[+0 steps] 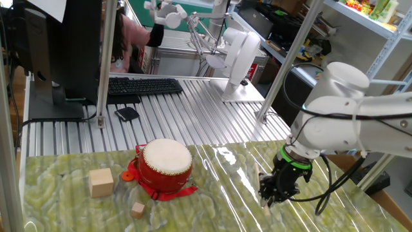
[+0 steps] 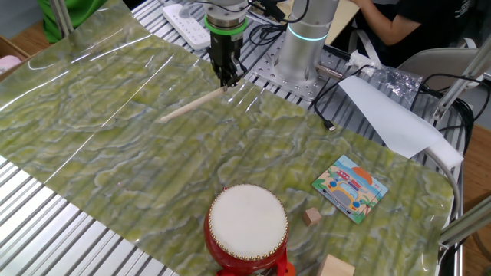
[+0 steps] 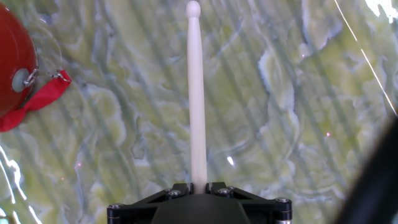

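Observation:
A pale wooden drumstick point(image 3: 196, 99) runs straight up the wrist view, its rounded tip away from me and its near end between my fingers. My gripper is shut on it, both fingers close against the wood. In exterior view 2 the drumstick point(image 2: 192, 105) reaches out from the gripper point(image 2: 225, 86) over the green marbled mat; any gap beneath it cannot be judged. A red drum point(image 1: 166, 169) with a cream skin stands well apart from the gripper point(image 1: 266, 197) in exterior view 1. Only the drum's red side point(image 3: 13, 59) shows in the wrist view.
Near the drum are a larger wooden block point(image 1: 101, 183), a small wooden cube point(image 1: 138, 210) and a red strap point(image 1: 187, 192). A colourful picture card point(image 2: 350, 188) lies on the mat point(image 2: 115, 153). Bare mat spreads between gripper and drum. A white power strip point(image 2: 186, 27) sits behind the gripper.

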